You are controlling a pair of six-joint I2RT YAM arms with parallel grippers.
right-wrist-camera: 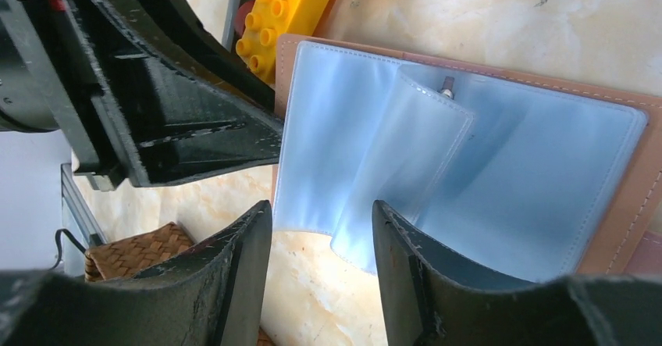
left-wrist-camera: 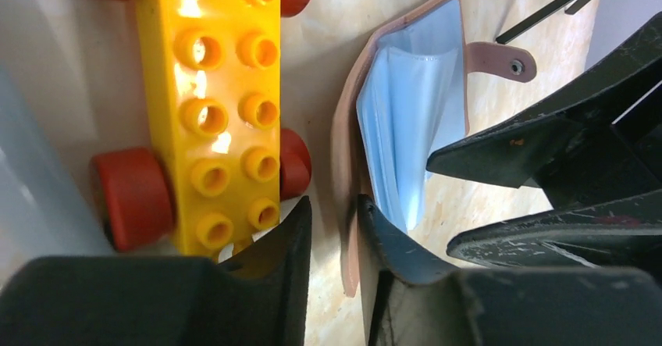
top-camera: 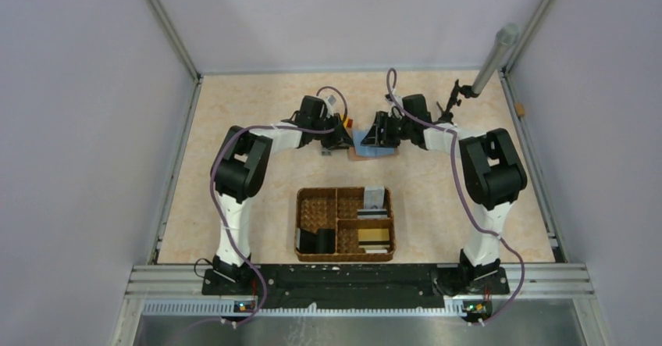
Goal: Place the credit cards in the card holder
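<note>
The brown card holder (top-camera: 354, 156) lies open at the table's middle, and its pale blue sleeves (right-wrist-camera: 539, 174) fill much of the right wrist view. One sleeve leaf stands curled up from the others. Over that leaf my right gripper has its fingers apart, with the leaf's lower edge near one fingertip. At the holder's left edge is my left gripper, with a gap between its fingers and the brown cover edge showing in that gap. Whether either gripper touches the holder I cannot tell. Cards, among them a gold one (top-camera: 373, 235), lie in the basket.
A woven basket (top-camera: 318, 205) with compartments stands in front, holding cards and black items. Close to the left gripper is a yellow toy brick (left-wrist-camera: 226, 112) with red wheels. Table to the outer left and right is clear.
</note>
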